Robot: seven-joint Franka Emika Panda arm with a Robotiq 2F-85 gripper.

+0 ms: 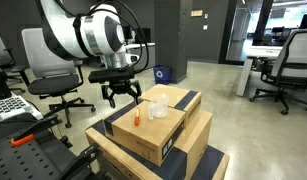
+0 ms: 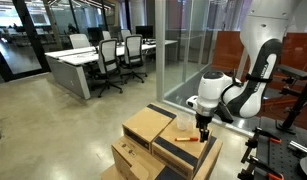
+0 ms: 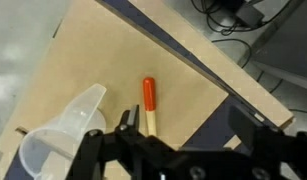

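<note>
An orange marker with a pale lower end lies on top of a cardboard box, between the gripper's fingers and the far side in the wrist view. Left of it, a clear plastic cup stands upright on the same box. My gripper is open above the near left part of the box, with nothing between its fingers. From exterior view 1, the marker and the cup are both to the right of the gripper.
Several cardboard boxes with dark bands stand together on the floor. A dark table with a keyboard is at the left. Open floor stretches to the right, with an office chair farther back.
</note>
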